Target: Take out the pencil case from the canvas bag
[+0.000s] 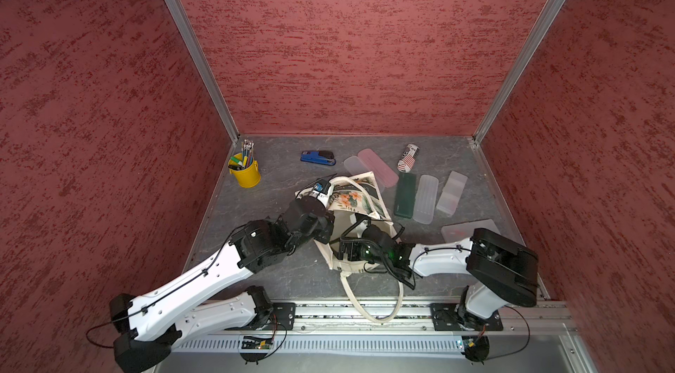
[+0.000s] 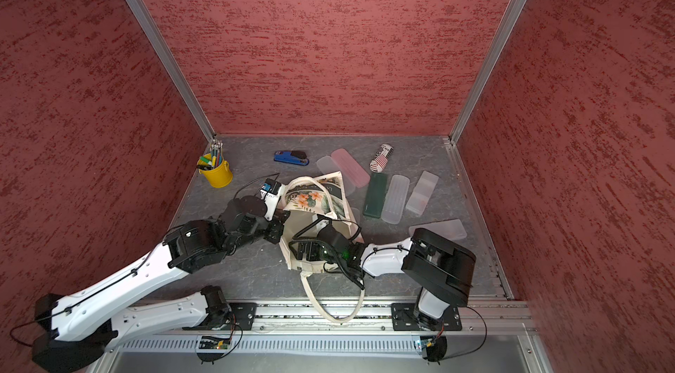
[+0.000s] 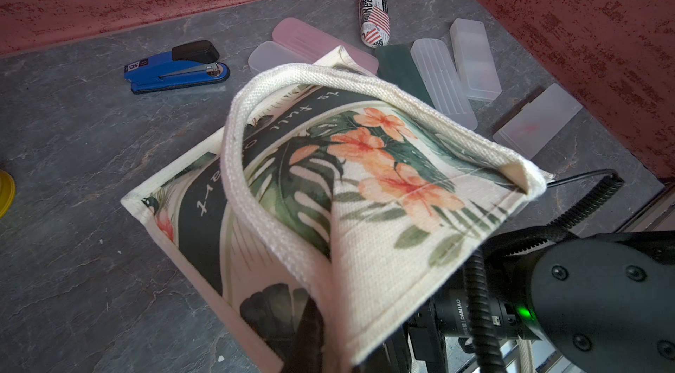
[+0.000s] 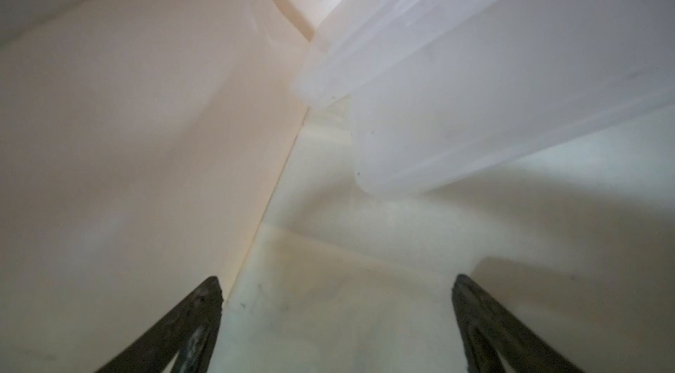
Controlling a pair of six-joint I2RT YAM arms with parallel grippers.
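The canvas bag (image 1: pixel 351 197), with a floral print and rope handles, lies mid-table. My left gripper is shut on its upper edge by a handle, holding it up. My right gripper is inside the bag, fingers wide open with nothing between them. Ahead of it in the right wrist view, two translucent plastic cases (image 4: pixel 513 91) lie in the upper right against the bag's pale lining; the right arm hides much of the bag's inside from above.
Several loose pencil cases (image 1: pixel 424 197) lie right of and behind the bag. A blue stapler (image 1: pixel 317 158), a yellow pen bucket (image 1: pixel 246 174) and a patterned pouch (image 1: pixel 407 158) stand or lie toward the back. The left table is mostly clear.
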